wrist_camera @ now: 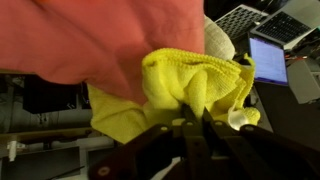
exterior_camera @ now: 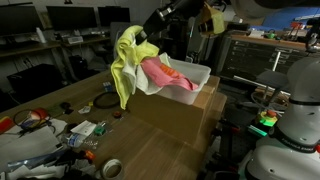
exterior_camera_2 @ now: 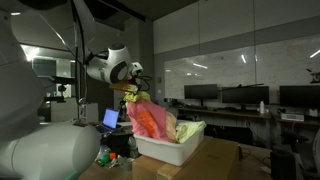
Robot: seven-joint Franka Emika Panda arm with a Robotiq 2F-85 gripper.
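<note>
A yellow cloth [exterior_camera: 128, 65] hangs from my gripper [exterior_camera: 143, 38] in exterior view 1, at the left edge of a white bin [exterior_camera: 197, 78]. The wrist view shows my gripper shut on a bunched fold of this yellow cloth [wrist_camera: 180, 80]. Pale and pink-red cloth hangs right beside it; the pink-red cloth [exterior_camera: 165, 75] lies over the bin's rim. In exterior view 2 the pink cloth [exterior_camera_2: 150, 120] rises above the white bin [exterior_camera_2: 170, 149]. Whether these cloths are caught together with the yellow one is hidden.
The bin stands on a cardboard box [exterior_camera: 180, 115]. Tools and cables clutter the left of the wooden table [exterior_camera: 140, 150], whose front middle is mostly clear. A laptop [exterior_camera_2: 111, 118] sits behind the arm in exterior view 2.
</note>
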